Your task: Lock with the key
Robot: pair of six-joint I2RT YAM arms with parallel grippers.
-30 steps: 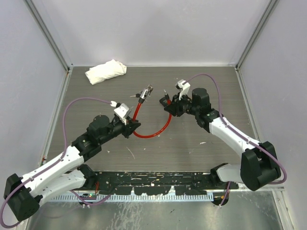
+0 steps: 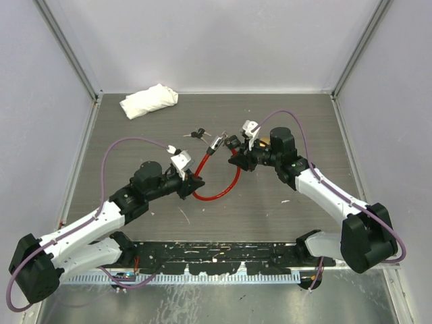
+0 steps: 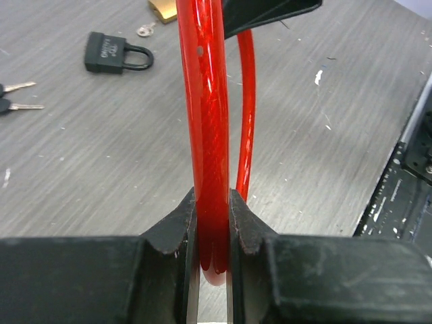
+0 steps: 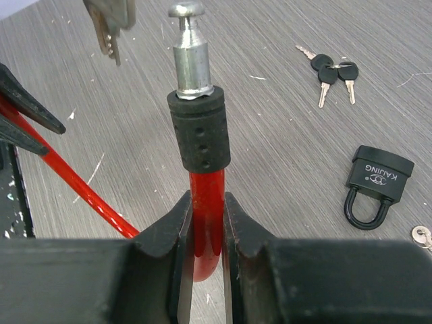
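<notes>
A red cable lock [image 2: 217, 197] hangs in a U between my two arms, above the table. My left gripper is shut on its red sleeve, below the dark and silver lock head [image 2: 214, 145]. My right gripper is shut on the other end, just under a black collar [image 4: 200, 131] with a silver pin [image 4: 192, 64] pointing up. The two ends are close together but apart. At the top left of the right wrist view, blurred metal key-like pieces [image 4: 108, 30] hang near the pin. In the left wrist view the lock head is out of frame.
On the table lie a black padlock [image 4: 379, 179], loose black-headed keys [image 4: 327, 74], a small silver key [image 4: 422, 236] and a brass padlock [image 3: 164, 8]. A white cloth [image 2: 150, 100] rests at the back left. The table's front middle is clear.
My left gripper has moved slightly right, carrying the lock head closer to the pin end. The right gripper has shifted slightly left, its pin leaning more toward the head. Both keep their hold.
</notes>
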